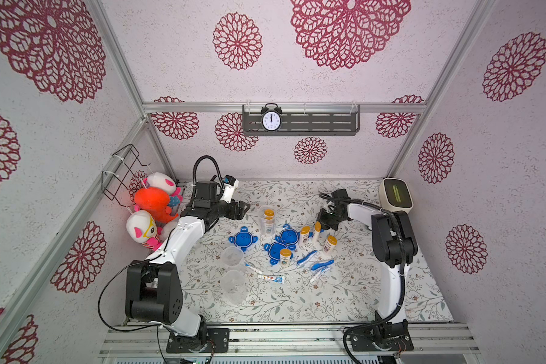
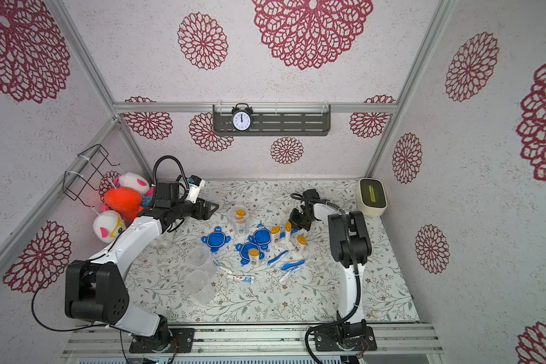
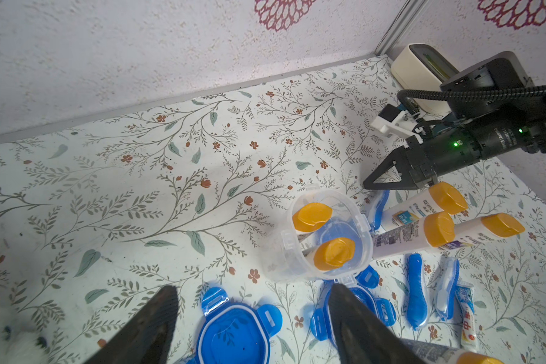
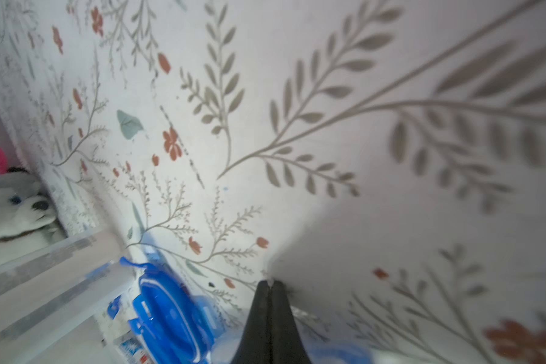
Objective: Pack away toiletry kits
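My left gripper stands open, nothing between its fingers, left of a clear cup (image 3: 279, 254) holding two orange-capped bottles (image 3: 335, 253). The right gripper is shut, low over the cloth, with nothing visible between its fingertips. A blurred blue-handled item (image 3: 378, 207), likely a toothbrush, lies just by those fingertips, behind several upright orange-capped bottles (image 1: 304, 233). Two empty clear cups (image 1: 232, 285) are at the front left. Blue lids (image 1: 242, 238) lie mid-table. In front are blue toothbrushes (image 1: 307, 257) and a toothpaste tube (image 1: 271, 279).
Plush toys (image 1: 154, 203) crowd the left side. A white bin (image 1: 395, 195) stands at the back right corner. The cloth is open along the back and at the front right.
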